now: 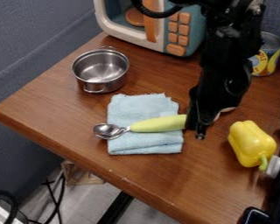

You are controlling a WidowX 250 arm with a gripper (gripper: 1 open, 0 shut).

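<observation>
My black gripper is lowered at the right end of a pale yellow-green handled spoon, which lies across a folded light blue cloth. Its fingertips are close to the handle's end; whether they are open or shut is hard to see. A yellow pepper lies to the right of the gripper. Something red and white behind the gripper is mostly hidden.
A steel pot sits at the back left of the wooden table. A toy microwave and a can stand at the back. The table's front left is clear.
</observation>
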